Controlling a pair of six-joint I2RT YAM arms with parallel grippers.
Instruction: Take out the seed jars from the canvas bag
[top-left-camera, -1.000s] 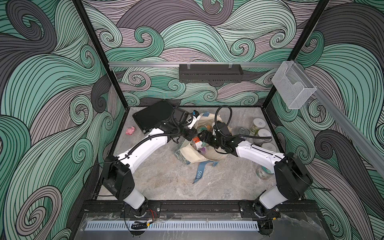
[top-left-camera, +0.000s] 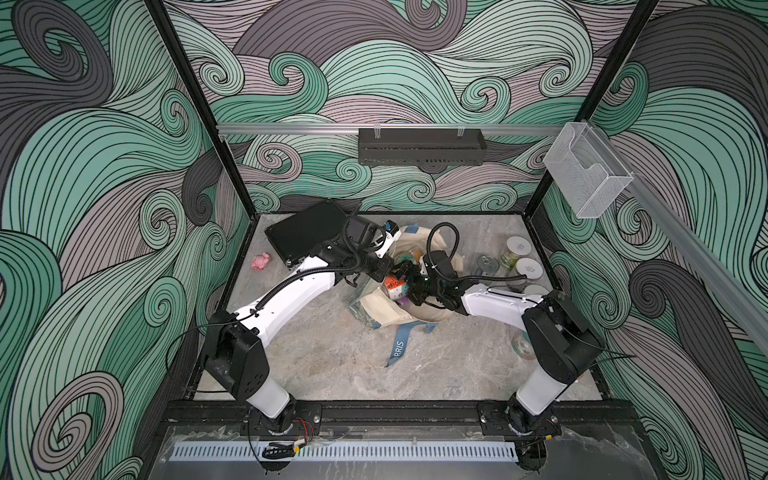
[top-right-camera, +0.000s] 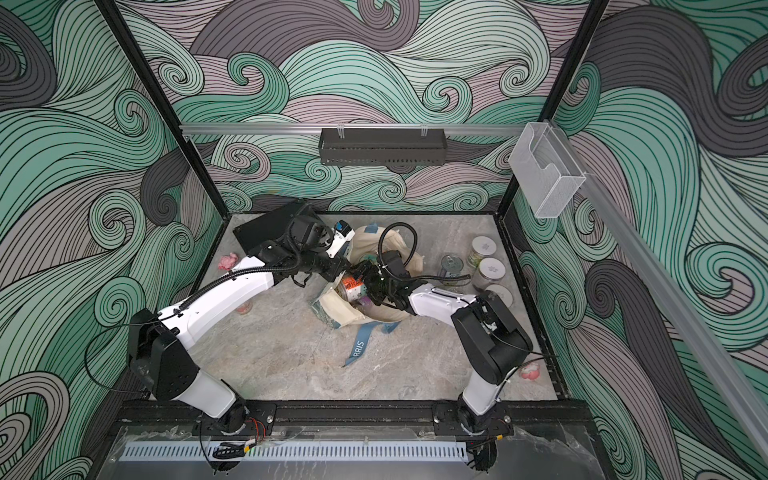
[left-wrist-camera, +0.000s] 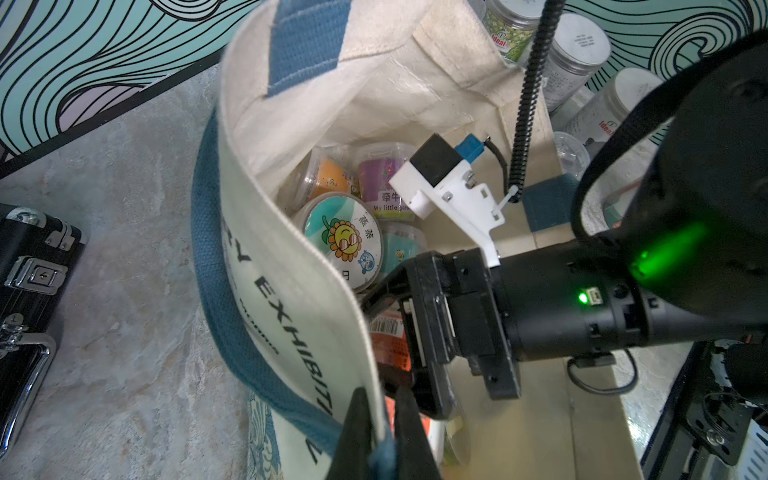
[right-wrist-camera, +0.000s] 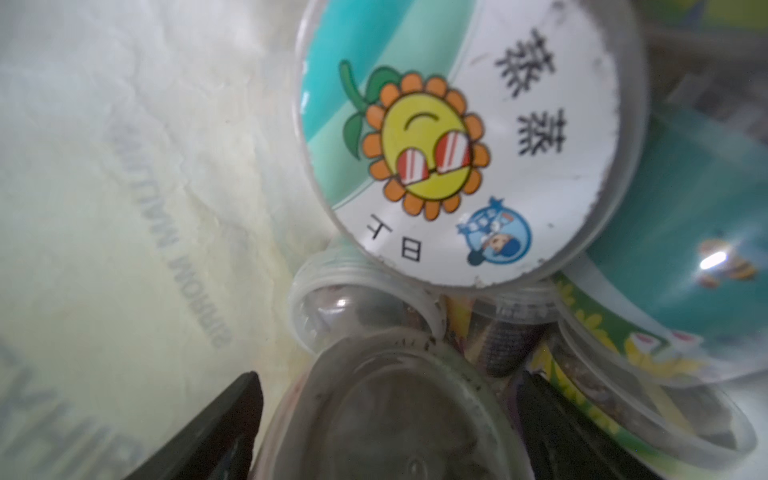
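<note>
The canvas bag (left-wrist-camera: 280, 304) lies open mid-table, seed jars packed inside: a white-lidded sunflower jar (right-wrist-camera: 488, 72), a teal jar (right-wrist-camera: 672, 216), purple and orange ones behind. My left gripper is shut on the bag's rim, holding that side up. My right gripper reaches down inside the bag, fingers part open on either side of a clear jar lid (right-wrist-camera: 400, 376) below the sunflower jar; whether they touch it I cannot tell.
A black case (top-left-camera: 304, 228) stands at back left. Several jars (top-left-camera: 516, 248) stand along the right side. A pink object (top-left-camera: 261, 261) lies at left. The front of the table is mostly clear.
My right arm has moved slightly left, its gripper shifting within the bag. My left arm looks still.
</note>
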